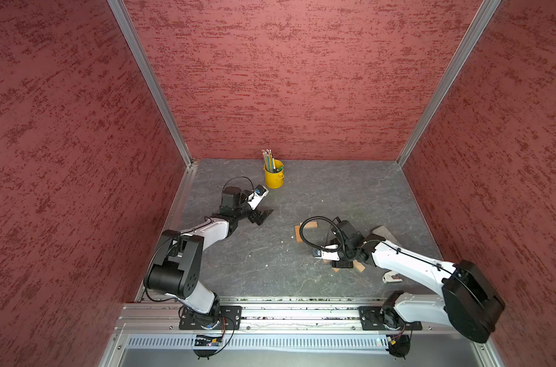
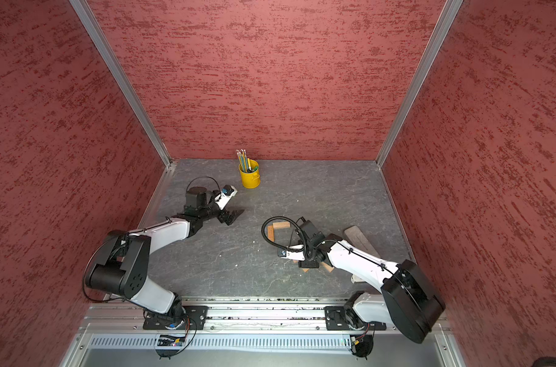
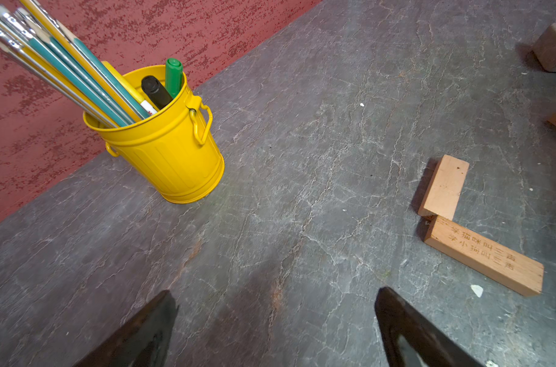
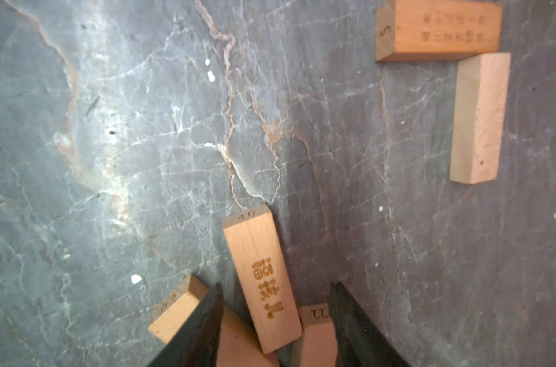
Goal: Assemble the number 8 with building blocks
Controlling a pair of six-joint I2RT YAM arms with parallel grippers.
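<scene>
Two wooden blocks form a corner: an orange block [image 4: 446, 27] marked 5 and a paler one [image 4: 478, 119] at right angles to it. Below them in the right wrist view, a block marked 40 [image 4: 262, 278] lies tilted among loose blocks marked 22 [image 4: 317, 342] and another [image 4: 177, 309] at its left. My right gripper is open over this pile. Block 40 shows between its fingers, with gaps on both sides. My left gripper stands open over bare table, nothing between its fingers, left of the corner blocks.
A yellow bucket [image 3: 161, 159] of pencils and markers stands at the back. A grey eraser-like slab [image 2: 360, 239] and a whitish object [image 1: 391, 277] lie by the right arm. The table's back right is clear.
</scene>
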